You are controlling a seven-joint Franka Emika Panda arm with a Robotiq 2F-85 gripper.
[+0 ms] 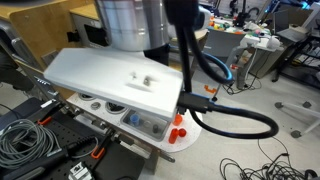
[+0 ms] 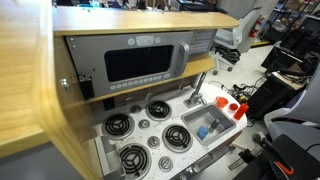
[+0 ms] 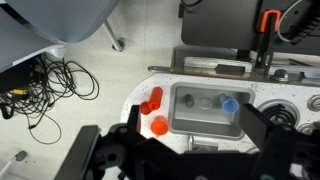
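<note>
Along the bottom of the wrist view, my gripper is open. Its dark fingers stand wide apart, and nothing shows between them. The grey sink (image 3: pixel 198 120) lies below in that view. In it rests a small blue object (image 3: pixel 230 105), which also shows in exterior view 1 as a blue spot (image 1: pixel 134 119). A red bottle-like item (image 3: pixel 153 101) and a round orange-red item (image 3: pixel 160 125) lie on the white counter beside the sink. In exterior view 1 a large white and dark part of the arm (image 1: pixel 110 75) blurs across the upper left, and the fingertips cannot be made out.
The stove burners (image 2: pixel 133 158) stand left of the sink, below a microwave (image 2: pixel 130 62). Coiled cables (image 1: pixel 25 145) lie at the near left, more cables (image 3: pixel 65 80) on the floor. Bare floor (image 1: pixel 225 125) extends right of the counter.
</note>
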